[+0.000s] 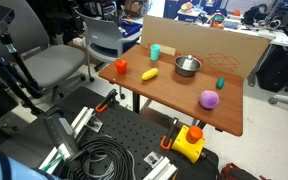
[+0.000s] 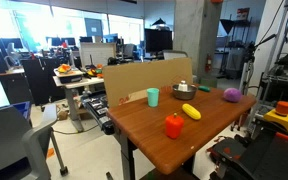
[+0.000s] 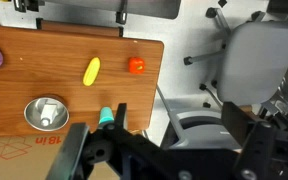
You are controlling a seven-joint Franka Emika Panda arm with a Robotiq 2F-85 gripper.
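In the wrist view my gripper is open along the bottom edge, its dark fingers wide apart with nothing held between them. Below it the brown table (image 3: 44, 90) bears a yellow banana-shaped item (image 3: 91, 71) and, to that item's right, a red-orange vegetable (image 3: 136, 65). A teal cup (image 3: 106, 115) lies closer to the gripper. Left of the cup is a metal pot (image 1: 187, 66) with something pale inside. A small green item (image 1: 220, 83) and a purple round item (image 1: 210, 99) rest toward the table's right side in exterior view 1.
An upright cardboard panel (image 1: 206, 45) runs along the table's back edge. Beside the table stands a grey chair (image 1: 105, 38). On the robot's stand sits a yellow device with an orange-red top (image 1: 195, 133); cables (image 1: 97, 160) lie coiled nearby. The tabletop's near middle is bare.
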